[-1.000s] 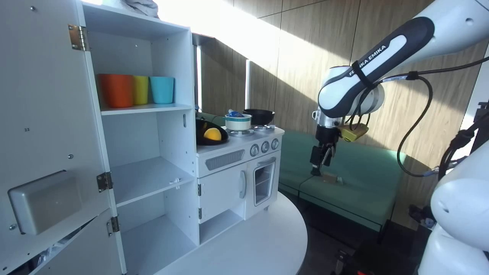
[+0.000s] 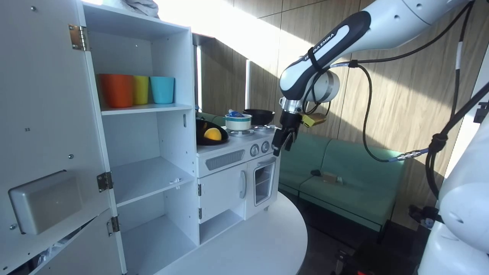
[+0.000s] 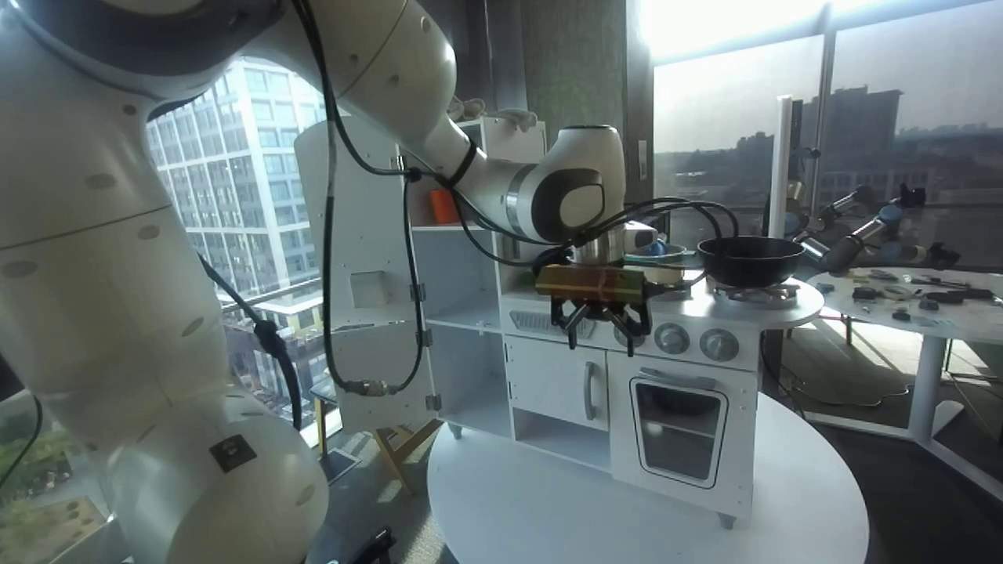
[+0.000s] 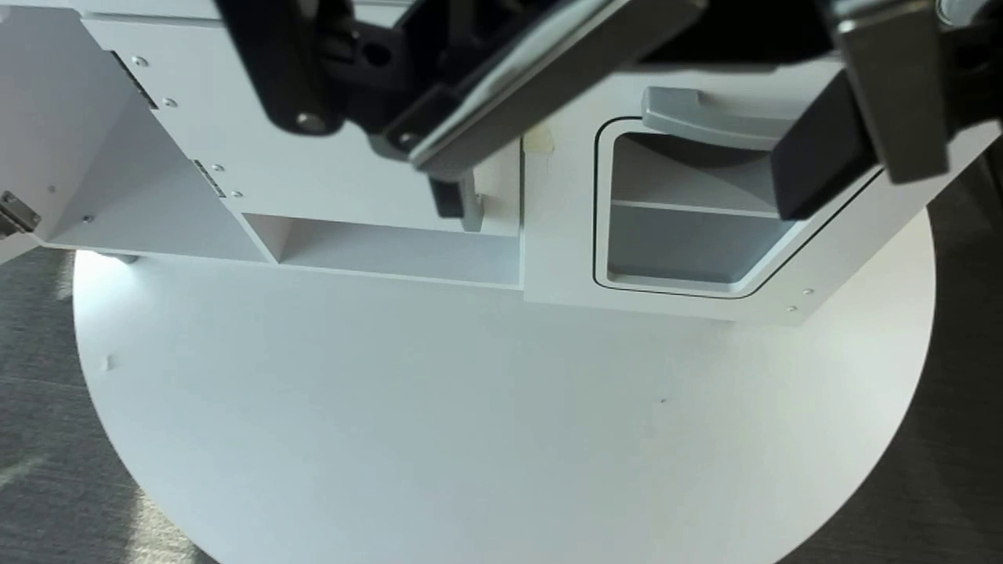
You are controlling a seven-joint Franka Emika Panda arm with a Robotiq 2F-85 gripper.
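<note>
My gripper [image 3: 602,348] stands open in front of the toy kitchen [image 3: 677,423], its fingers wide apart and nothing visible between them. In exterior view 1 the gripper [image 2: 282,149] hangs near the stove knobs, at the right end of the counter. The wrist view looks down past both fingers at the oven door [image 4: 561,235] with its grey handle [image 4: 715,121], and at the shut cupboard door [image 4: 310,141]. On the stove are a white pot [image 2: 238,122] with something blue in it, a black pan [image 2: 259,116], and another dark pan holding a yellow thing [image 2: 212,134].
The tall cabinet at left has its doors [image 2: 50,114] swung open. Orange [image 2: 117,91], yellow [image 2: 140,89] and blue [image 2: 162,89] cups stand on its upper shelf; the lower shelves look empty. The round white table [image 4: 470,404] is largely clear in front of the kitchen.
In exterior view 1 the arm and gripper have moved left and somewhat up, from over the green couch to near the kitchen's counter. Kitchen, pans and cups have not moved.
</note>
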